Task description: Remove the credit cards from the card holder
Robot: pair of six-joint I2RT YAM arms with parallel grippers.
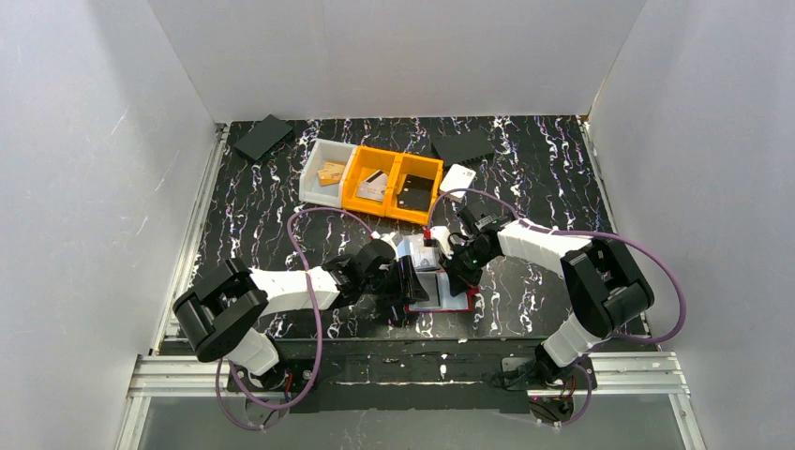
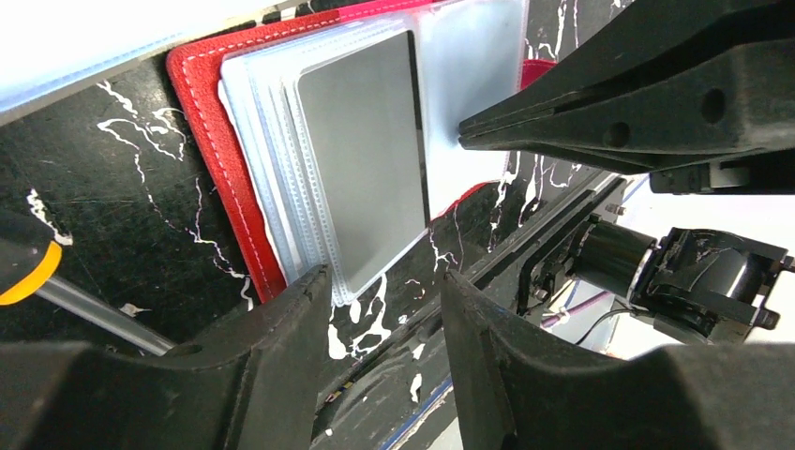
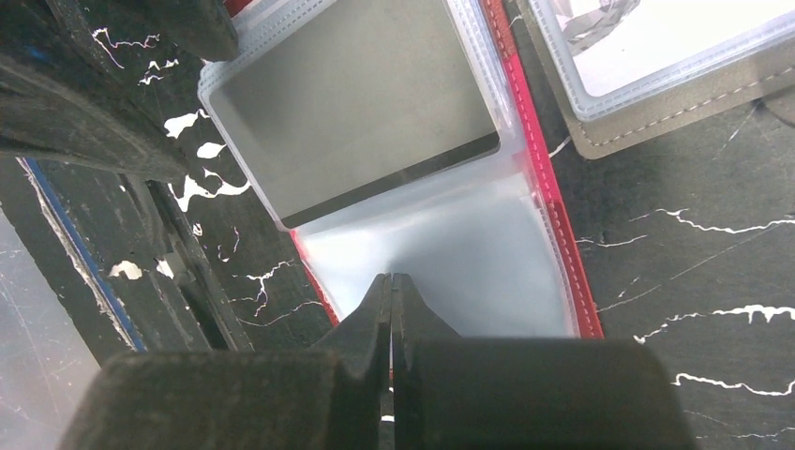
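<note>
The open red card holder (image 2: 215,150) lies at the front middle, its clear sleeves holding a dark grey card (image 2: 361,159). My left gripper is part open over the sleeve edges at the holder's left side, nothing seen held between its fingers. My right gripper is shut on a clear sleeve (image 3: 459,253) of the holder, its tips pressed at the empty sleeve beside the card. A second holder, grey-brown with clear sleeves (image 3: 675,103), lies just behind the red one.
Orange and white bins (image 1: 375,155) with cards stand at the back, beside a white box (image 1: 458,176) and two dark slabs (image 1: 265,136). The table's front edge is close below both grippers. The table's sides are clear.
</note>
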